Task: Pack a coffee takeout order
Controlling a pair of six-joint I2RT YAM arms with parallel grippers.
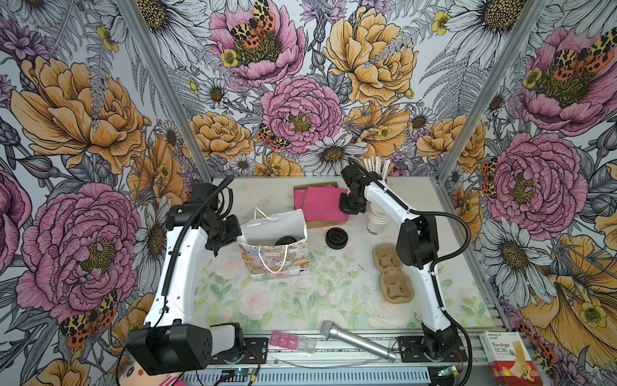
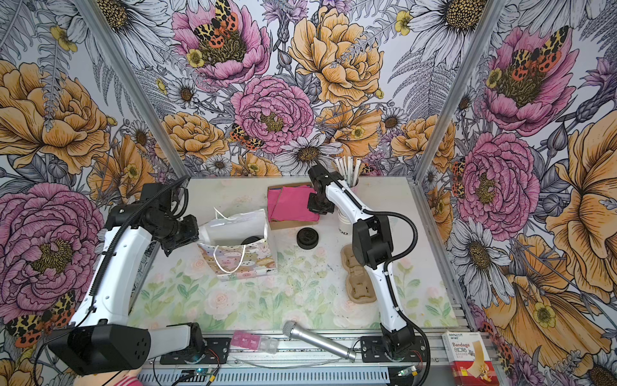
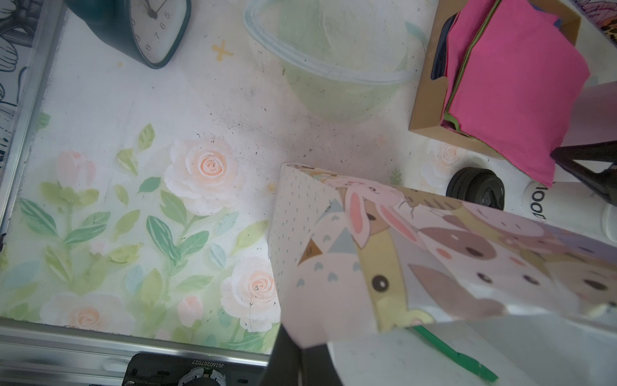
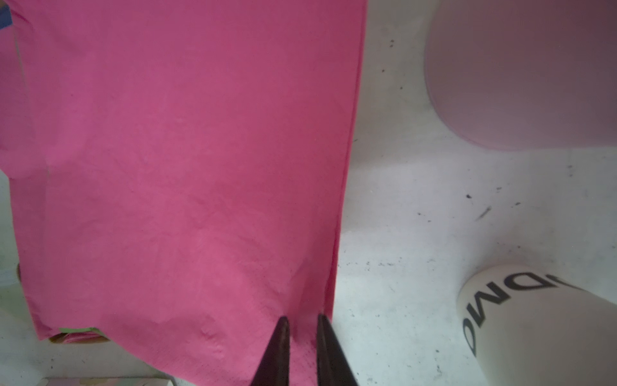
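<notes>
The patterned paper bag (image 1: pixel 276 260) stands upright, its mouth open and a black lid (image 1: pixel 286 240) inside. My left gripper is shut on its left rim, the paper drawn to a point at the fingertips. Pink napkins (image 4: pixel 192 180) lie in a shallow cardboard box (image 3: pixel 426 106). Over their right edge is my right gripper, fingers parted, with pink between and beneath them; contact is unclear. Another black lid (image 1: pixel 336 238) lies before the box. White cups (image 1: pixel 378 222) stand to the right, partly behind the arm. A brown cup carrier (image 1: pixel 393 273) lies at front right.
White straws (image 1: pixel 379 166) stand at the back behind the right arm. A teal clock (image 3: pixel 154 29) and a clear bowl (image 3: pixel 331 77) appear in the left wrist view. A microphone (image 1: pixel 356 339) lies along the front rail. The front middle of the table is clear.
</notes>
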